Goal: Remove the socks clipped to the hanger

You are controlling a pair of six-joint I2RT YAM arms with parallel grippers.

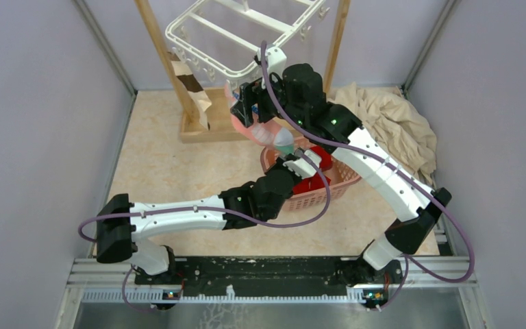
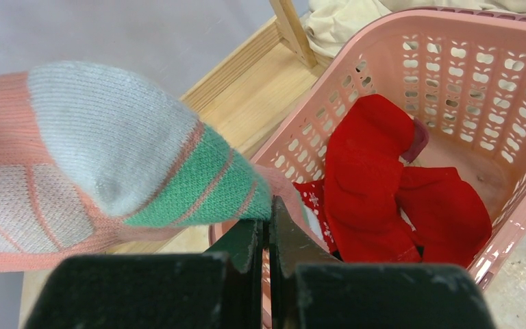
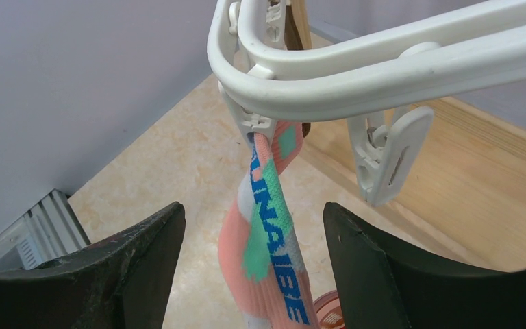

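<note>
A pink sock (image 3: 236, 240) with green, white and blue patches hangs from a clip (image 3: 257, 123) at the corner of the white hanger (image 1: 209, 60). Its grey and green toe (image 2: 198, 178) reaches to my left gripper, shut with the sock's tip pinched between its fingertips. The sock is stretched slantwise between clip and left gripper. Below the hanger corner my right gripper stands open, its fingers on either side of the sock and apart from it. Another sock, brown and cream (image 1: 190, 86), hangs at the hanger's left side.
Under the left gripper stands a pink basket (image 2: 507, 44) holding red socks (image 2: 373, 164). An empty clip (image 3: 390, 157) hangs beside the sock's clip. The wooden stand (image 1: 154, 31) is behind, and beige cloth (image 1: 390, 127) lies at the right.
</note>
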